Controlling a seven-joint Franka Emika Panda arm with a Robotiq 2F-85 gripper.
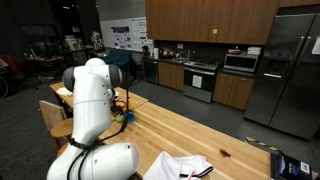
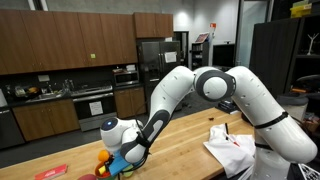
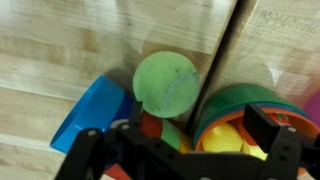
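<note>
My gripper is open, its dark fingers wide apart at the bottom of the wrist view. Ahead of the gap lies a pale green tennis ball on the wooden table. Right of it, a green bowl holds yellow and orange-red pieces, partly covered by the right finger. A blue cup-like container lies by the left finger. Something red and green shows between the fingers' bases, mostly hidden.
A white cloth lies on the near part of the long table, with a small dark object beyond it. Much of the tabletop is bare. A wooden stool stands left of the table.
</note>
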